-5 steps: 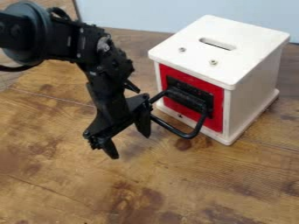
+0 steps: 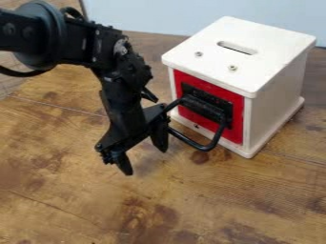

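My black gripper (image 2: pixel 141 154) hangs low over the wooden floor, left of a white wooden box (image 2: pixel 254 52) with a slot on top and a red front panel (image 2: pixel 234 133). Its two fingers are spread apart and point down, with nothing visible between them. A black bent tube handle (image 2: pixel 201 145) on the red panel sticks out toward the gripper, reaching close to its right side; whether they touch I cannot tell.
The wooden floor (image 2: pixel 166 210) is clear in front and to the right of the box. A pale wall (image 2: pixel 152 14) stands behind. A cable loops at the upper left of the arm.
The arm and gripper have shifted very slightly over the last second; the box and handle look unchanged.
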